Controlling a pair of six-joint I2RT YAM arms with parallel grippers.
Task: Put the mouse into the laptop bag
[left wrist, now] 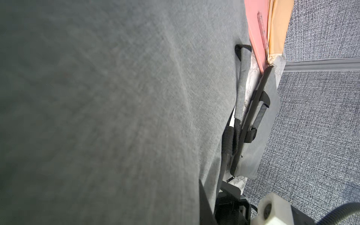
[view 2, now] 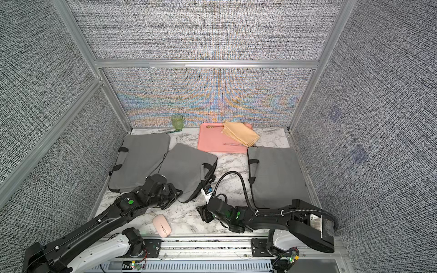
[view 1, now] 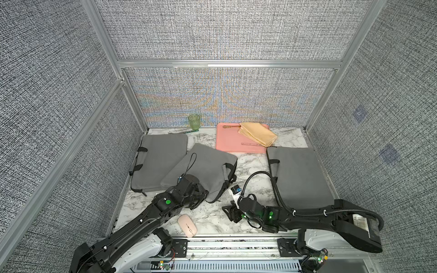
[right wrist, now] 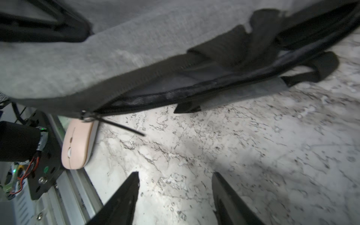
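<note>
A pale pink mouse [view 1: 187, 226] lies on the marble table near its front edge, below the left arm. The middle grey laptop bag [view 1: 204, 159] lies askew, partly over the left bag, its near side raised off the table. My left gripper [view 1: 200, 198] is shut on that bag's near edge; the grey fabric [left wrist: 112, 112] fills most of the left wrist view and hides its fingertips. To the right of the mouse, low over bare table, my right gripper is partly open, nothing between its fingers. The bag's zipped edge [right wrist: 168, 93] and strap show above it.
Another grey bag [view 1: 159, 159] lies at left, and one [view 1: 300, 177] at right. At the back are a green glass [view 1: 194, 122] and a pink board [view 1: 227, 141] with an orange cloth [view 1: 257, 133]. Bare marble lies between the middle and right bags.
</note>
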